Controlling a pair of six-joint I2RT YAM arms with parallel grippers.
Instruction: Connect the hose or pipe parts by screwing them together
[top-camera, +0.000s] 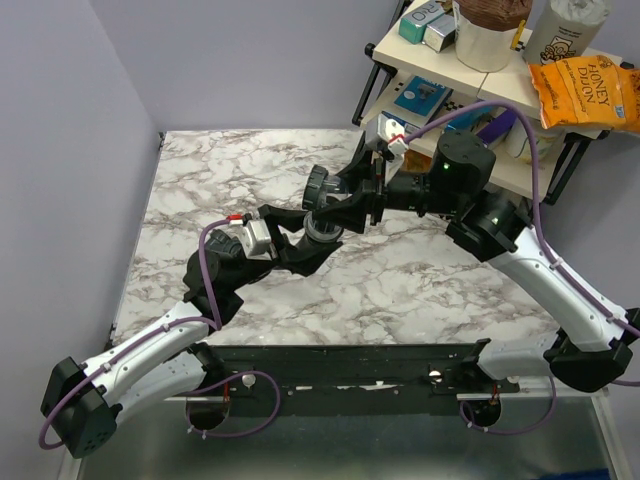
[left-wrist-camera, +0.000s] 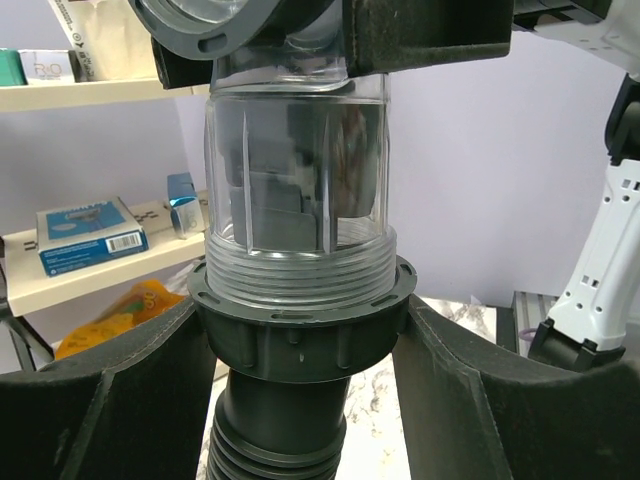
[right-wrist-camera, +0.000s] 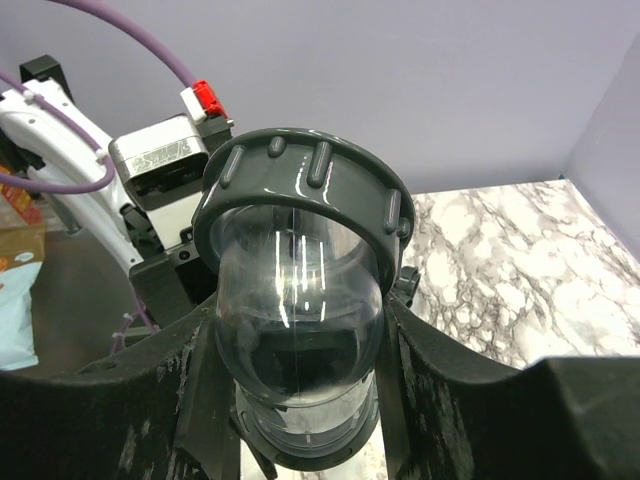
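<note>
My two grippers meet above the marble table, at the middle of the top view. My left gripper (top-camera: 310, 250) is shut on the dark threaded collar (left-wrist-camera: 300, 345) of a clear cylindrical fitting (left-wrist-camera: 300, 170), with dark ribbed hose (left-wrist-camera: 275, 435) below it in the left wrist view. My right gripper (top-camera: 350, 195) is shut just above, on the upper part of the same clear fitting, near its other dark grey ring (right-wrist-camera: 310, 185). The fitting's clear body bends at roughly a right angle.
A shelf unit (top-camera: 482, 62) with boxes, bags and containers stands at the back right. The marble table (top-camera: 210, 170) is bare at the back left and in front of the grippers.
</note>
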